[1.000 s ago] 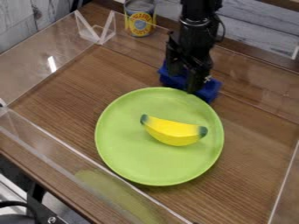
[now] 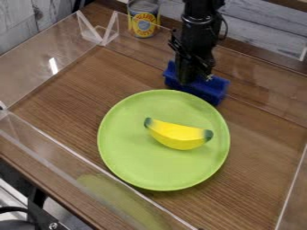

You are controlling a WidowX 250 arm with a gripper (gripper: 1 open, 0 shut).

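The black gripper (image 2: 185,70) is low over a blue object (image 2: 210,88) behind the plate; its fingertips are dark and hard to make out against it. A yellow banana (image 2: 178,135) with green tips lies on a green plate (image 2: 138,166) in the middle of the table.
A can with a yellow label (image 2: 143,20) stands at the back left. The wooden table (image 2: 66,94) is bare at left and right, with clear plastic edges along the left side.
The gripper has shifted slightly to the left over the blue object. The banana and plate have not moved.
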